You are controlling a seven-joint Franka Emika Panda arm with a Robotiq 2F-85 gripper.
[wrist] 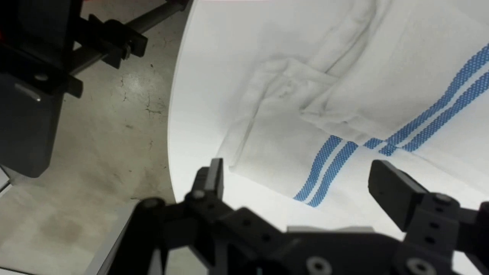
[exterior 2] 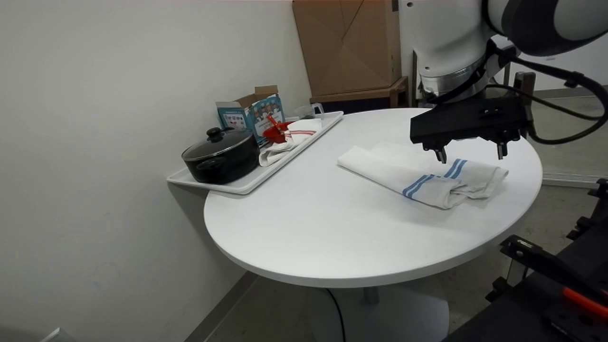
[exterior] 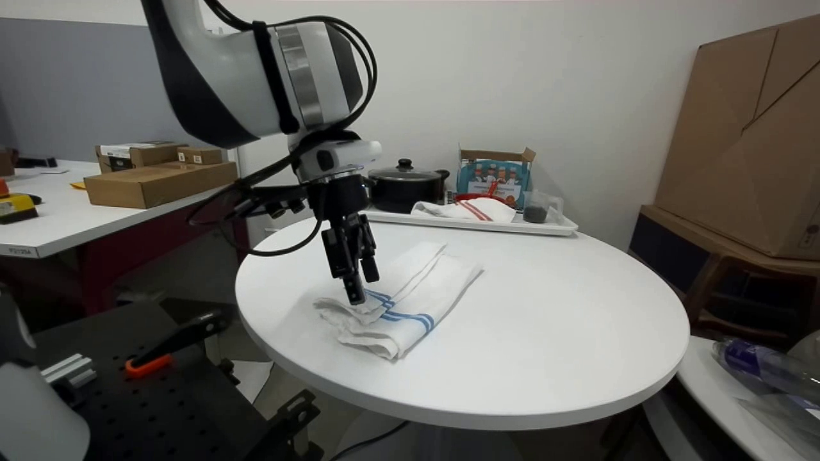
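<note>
A white towel with blue stripes (exterior: 430, 296) lies folded on the round white table, near the edge on the arm's side. Its near end is rumpled, with layers slightly out of line, as the wrist view shows on the towel (wrist: 284, 151). My gripper (exterior 2: 471, 156) is over the towel, its fingers wide apart. In the wrist view, bare table and striped cloth show beyond the open gripper, and nothing is between its fingers. Exterior view 1 has the gripper (exterior: 365, 288) just above the striped part; a small gap to the cloth seems to be there.
At the back, a white tray (exterior: 565, 228) holds a black lidded pot (exterior: 405, 187), a red-striped towel (exterior: 476, 209), a blue box (exterior: 494, 180) and a clear cup (exterior: 542, 207). The table's right half (exterior: 569, 315) is bare.
</note>
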